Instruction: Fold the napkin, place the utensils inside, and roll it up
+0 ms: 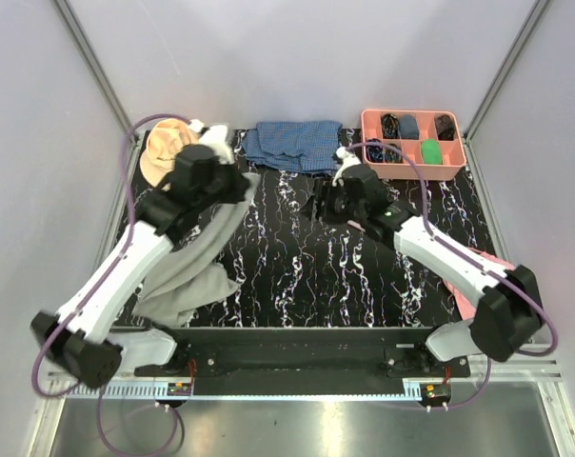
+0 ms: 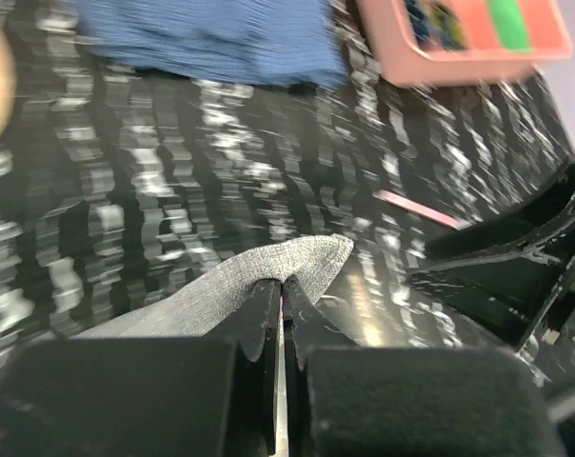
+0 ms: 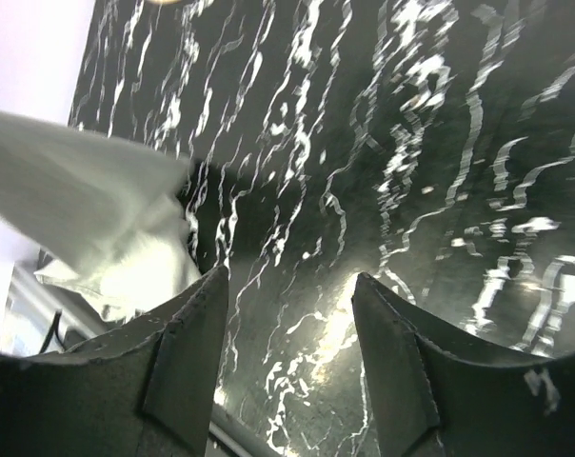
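Observation:
The grey napkin hangs from my left gripper, trailing down to the lower left of the black marbled table. In the left wrist view, my left gripper is shut on a folded edge of the napkin. My right gripper is over the centre with fingers apart and nothing between them in the right wrist view, where the napkin shows at left. A thin pink utensil lies on the table, partly hidden by the right arm in the top view.
A tan hat sits back left, a folded blue cloth back centre, a pink divided organizer back right, and a pink cap at the right behind my right arm. The middle of the table is bare.

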